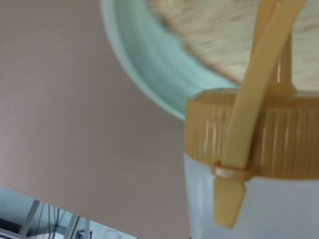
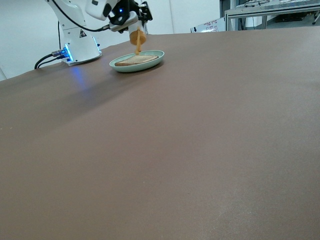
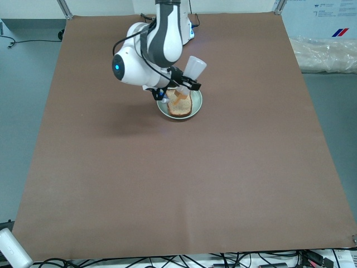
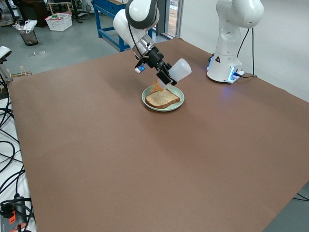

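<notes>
My gripper [image 4: 167, 72] is shut on a translucent squeeze bottle [image 4: 180, 69] with an orange cap [image 1: 209, 134], held tilted with its nozzle [image 2: 138, 44] pointing down over a slice of bread [image 4: 162, 99]. The bread lies on a pale green plate [image 4: 152, 108]. In the wrist view the cap, its hanging strap and the nozzle fill the right side, above the bread. Whether anything comes out of the nozzle, or touches the bread, I cannot tell.
The brown table [image 3: 184, 178] is bare around the plate. The arm's base [image 4: 222, 67] stands at the table's back edge. Cables [image 3: 234, 259] run beyond the opposite edge.
</notes>
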